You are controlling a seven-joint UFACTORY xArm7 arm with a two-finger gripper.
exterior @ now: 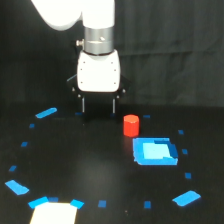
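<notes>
High at the back, left of centre, my gripper [99, 105] points down, its two dark fingers spread apart. The gap between them looks empty. To its right and lower in the picture, a small red block [131, 125] with a faceted outline rests on the black table. Just in front of the block and slightly to the right lies a shallow blue tray [138, 151] with a pale inside. The block is outside the tray, behind its back left corner.
A pale yellow item [53, 213] is cut off by the bottom edge at left. Blue tape strips, such as the front right strip [186, 198], and small blue squares mark the table. The middle and left of the table are otherwise bare.
</notes>
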